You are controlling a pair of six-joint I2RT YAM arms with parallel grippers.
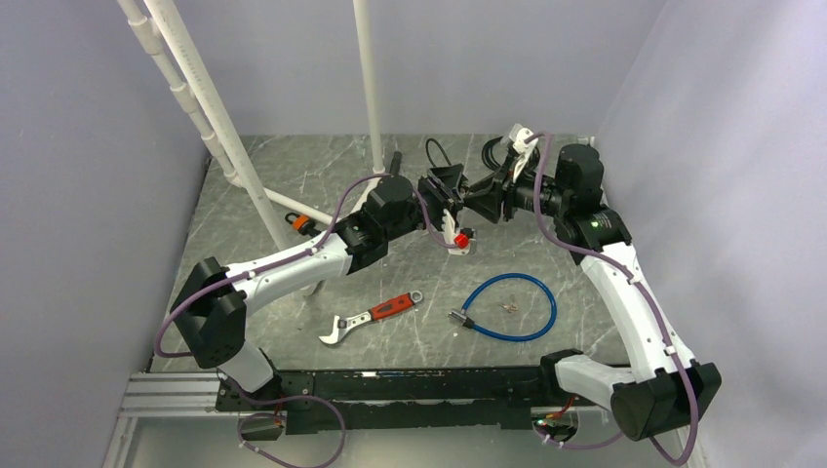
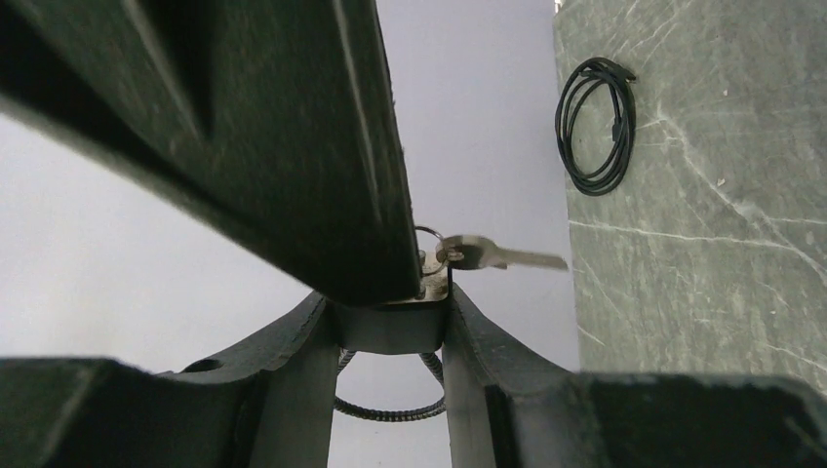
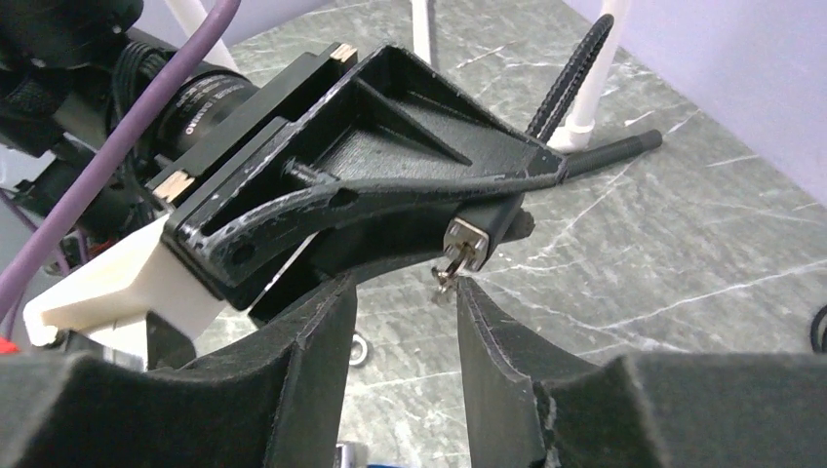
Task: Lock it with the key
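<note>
Above the table, my left gripper is shut on a black lock (image 2: 400,336), whose braided shackle (image 3: 571,78) loops out behind. The lock's metal end face (image 3: 468,239) looks toward my right gripper. At this face a key sticks out; the left wrist view shows a ring and a loose key (image 2: 478,253) hanging there. My right gripper stands open right in front, its fingertips apart and the key nearer the right-hand one. Nothing is gripped between them. A large dark part, apparently a right finger, covers the upper left of the left wrist view.
On the table lie a red-handled wrench (image 1: 393,305), a blue cable (image 1: 552,302), small keys (image 1: 509,307) and a coiled black cable (image 1: 491,151). White pipes (image 1: 369,88) rise at the back left. Both arms are close together at the centre.
</note>
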